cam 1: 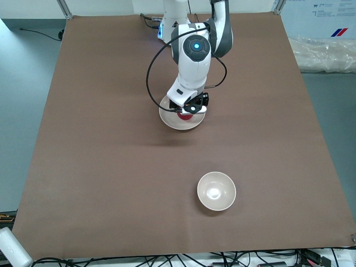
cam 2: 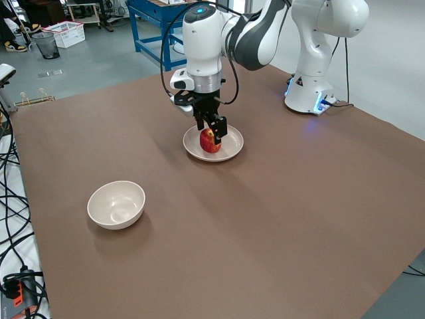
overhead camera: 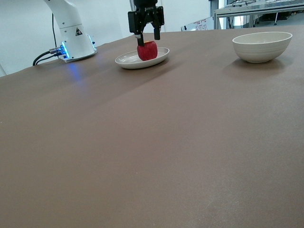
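A red apple sits on a white plate; in the camera left view my arm mostly hides it. My gripper is directly over the apple, fingers pointing down, one at the apple's upper side; whether it touches is unclear. The fingers appear spread apart in the camera top view. An empty white bowl stands apart from the plate, toward the near edge in the camera left view; it also shows as the bowl in the camera right view.
The brown table is otherwise clear. Cables run along one edge outside the tabletop. The arm's base stands at the back with cables beside it.
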